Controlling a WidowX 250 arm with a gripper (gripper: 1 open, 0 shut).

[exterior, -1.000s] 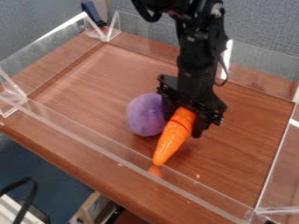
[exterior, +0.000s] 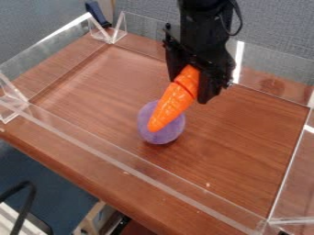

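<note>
My black gripper (exterior: 193, 72) is in the upper middle of the camera view, raised above the board and shut on an orange carrot (exterior: 173, 103), which hangs tilted with its tip down to the lower left. Behind and below the carrot a purple round object (exterior: 167, 130) sits on the wooden board, partly hidden by the carrot. The fingertips are partly hidden by the carrot.
The wooden board (exterior: 88, 92) has clear low walls around it and open room on the left and right. A blue object (exterior: 98, 13) is at the back left corner. A cable and other items lie off the board at the lower left.
My gripper has risen with the carrot in it, lifting it off the board and up over the purple object, which stays on the board.
</note>
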